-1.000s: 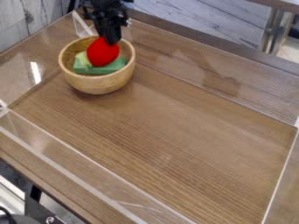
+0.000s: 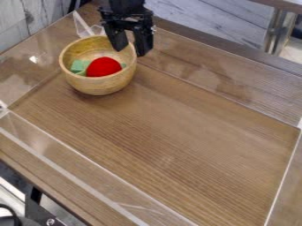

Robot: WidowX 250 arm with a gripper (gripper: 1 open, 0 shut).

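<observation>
A wooden bowl sits at the upper left of the table, holding a red round object and some green pieces. My black gripper hangs just behind and right of the bowl, above its back right rim, open, with nothing seen between its fingers.
The wooden table is clear to the right and in front. A pale wall edge runs along the upper right, and a pale panel stands at the far left.
My gripper has moved right, away from over the red object. The red object now sits lower in the bowl, toward the front.
</observation>
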